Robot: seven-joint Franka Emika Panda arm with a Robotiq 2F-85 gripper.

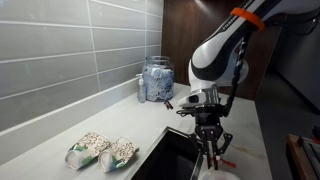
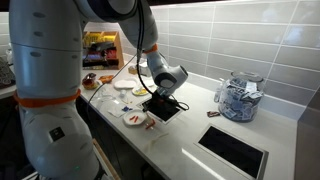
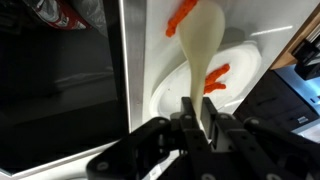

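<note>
In the wrist view a pale spoon-shaped utensil (image 3: 203,32) runs down between the fingertips of my gripper, which is shut on its narrow handle. Beneath it lies a white plate (image 3: 168,96) with two orange-red pieces (image 3: 215,75) on it. Another orange-red piece (image 3: 181,15) rests on the counter beside the plate. From exterior view 1, my gripper (image 1: 211,153) points down above the plate (image 1: 218,175) at the sink's right side; the utensil is hard to make out there. Exterior view 2 shows the plate (image 2: 134,119) near the counter's front edge.
The dark sink basin (image 1: 172,158) lies left of the gripper. Two patterned cups (image 1: 119,153) lie on the counter further left. A large glass jar (image 1: 158,78) and a small bottle (image 1: 141,88) stand by the wall. Bare counter (image 2: 190,150) lies in front of a second basin.
</note>
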